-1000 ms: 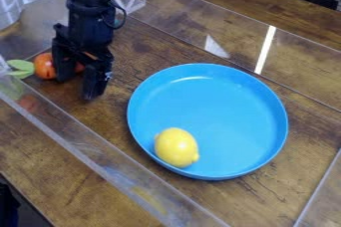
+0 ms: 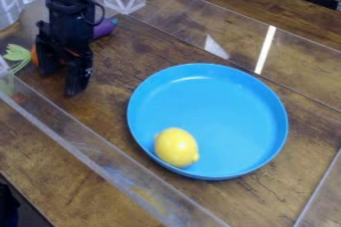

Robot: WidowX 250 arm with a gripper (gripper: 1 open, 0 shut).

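Note:
The black gripper is low at the upper left, open, over an orange object that it mostly hides. A green leafy piece pokes out to its left. A purple object lies just behind the gripper. A blue plate sits at the right, with a yellow lemon on its lower left.
Clear plastic walls border the wooden work surface along the front left, right and back. Bare wood lies between the gripper and the plate and behind the plate.
The gripper has moved left, now covering much of the orange object and uncovering more of the purple one. The plate and lemon have not moved.

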